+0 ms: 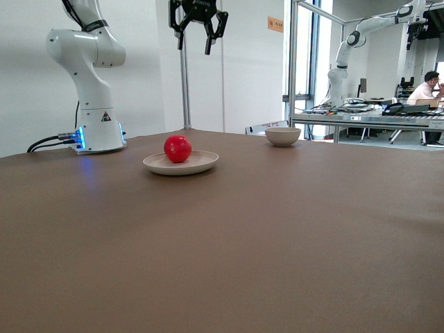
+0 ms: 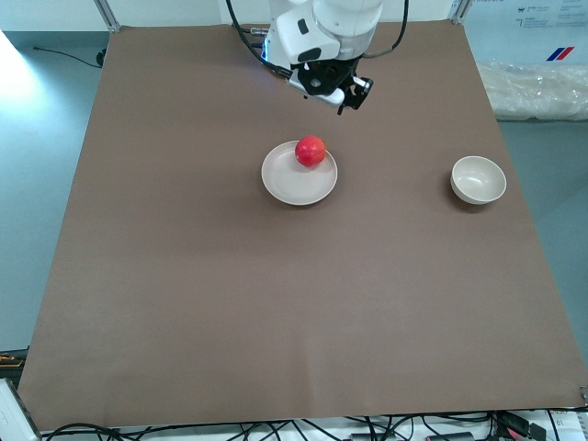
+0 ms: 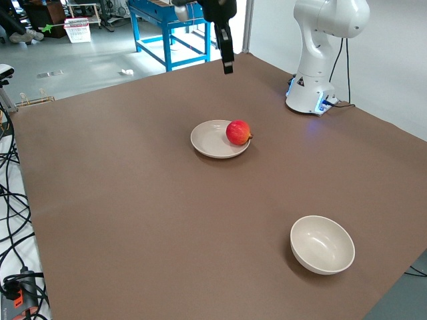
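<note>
A red apple [image 2: 310, 151] rests on a round white plate [image 2: 286, 181] near the middle of the brown table; the same apple [image 1: 177, 148] and plate [image 3: 210, 143] show in the other views. A white bowl [image 2: 479, 180] stands apart, to the plate's right in the left view; in the right view the bowl [image 3: 322, 245] is nearer the camera. My black gripper [image 1: 198, 38] is raised above the table, over the plate's far side, its fingers spread apart with nothing between them.
The robot's white base [image 1: 100, 135] stands at the table's edge with cables [image 1: 52, 141]. The rest of the table [image 2: 294, 303] is bare. Cables and equipment lie beyond the table's edges.
</note>
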